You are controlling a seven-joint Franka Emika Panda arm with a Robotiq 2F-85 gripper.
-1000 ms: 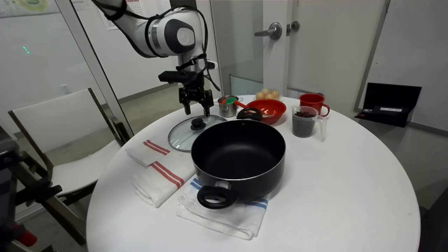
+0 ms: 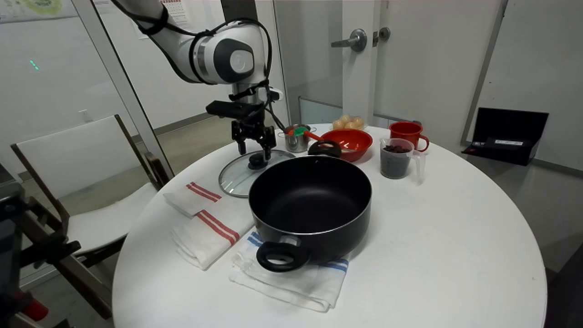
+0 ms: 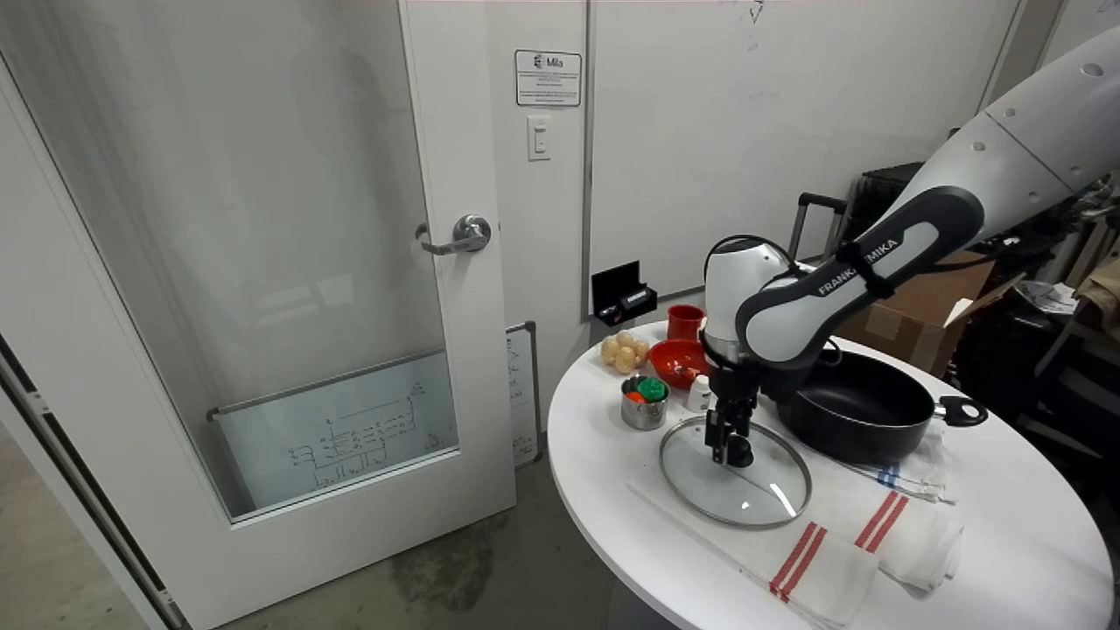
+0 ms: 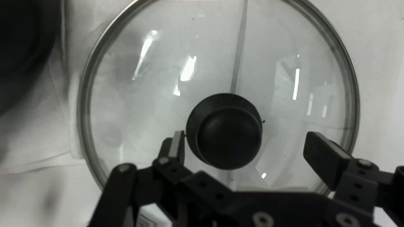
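A glass lid with a metal rim and a black knob lies flat on the table. My gripper is low over the lid, its fingers wide apart. In the wrist view the knob appears between the two fingers, nearer the left finger and well clear of the right finger. Whether the left finger touches it cannot be told. The large black pot, uncovered and empty, stands beside the lid, partly on a blue-striped towel.
Red-striped towels lie beside the lid. Behind it stand a metal pot, a red bowl, a measuring cup and a red mug. The table's right side is bare.
My gripper has come down slightly towards the lid's knob, still open. The lid, pot and towels have stayed in place.
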